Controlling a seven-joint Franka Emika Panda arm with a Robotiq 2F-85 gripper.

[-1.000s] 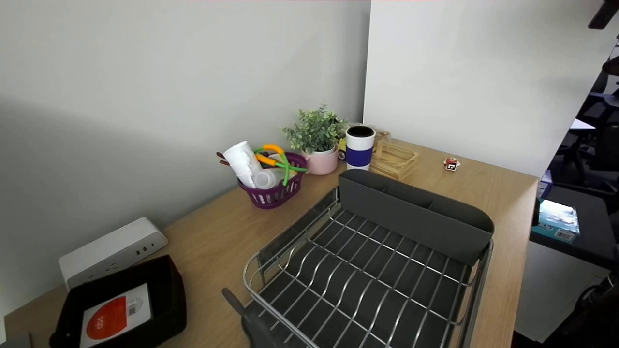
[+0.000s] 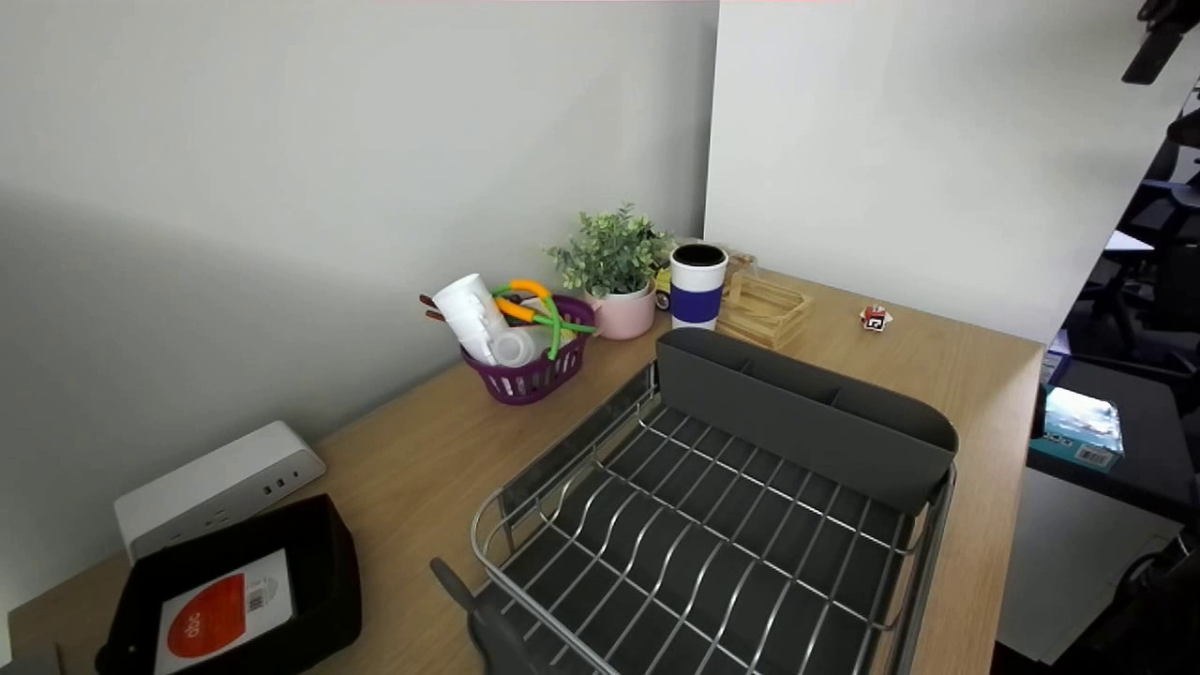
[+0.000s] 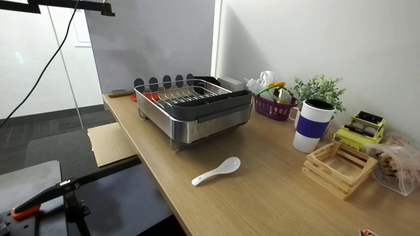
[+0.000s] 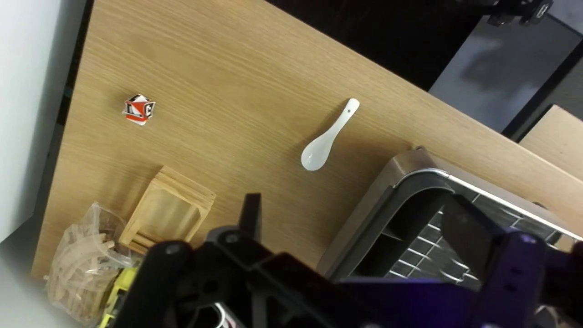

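My gripper is open in the wrist view, its two dark fingers [image 4: 251, 214] wide apart with nothing between them. It hangs above the table; in exterior view 1 only a dark tip shows at the upper right corner. A white spoon [image 4: 326, 139] lies on the bare wood, apart from the fingers. In exterior view 2 the same spoon [image 3: 216, 171] rests in front of the dish rack [image 3: 157, 117]. The rack's grey utensil holder [image 2: 804, 418] has several compartments and looks empty. From exterior view 1 the spoon is hidden behind the rack.
A wooden crate [image 3: 341, 169], a white tumbler with a purple band [image 3: 313, 126], a potted plant [image 2: 610, 253] and a filled purple basket [image 2: 537, 381] line the wall side. A small red-and-white piece [image 4: 139, 109] lies alone. Clear wood surrounds the spoon; the table edge [image 4: 382, 70] is near its handle.
In exterior view 1 the dark gripper tip has come slightly down and to the left at the upper right corner. The objects on the table stand as before.
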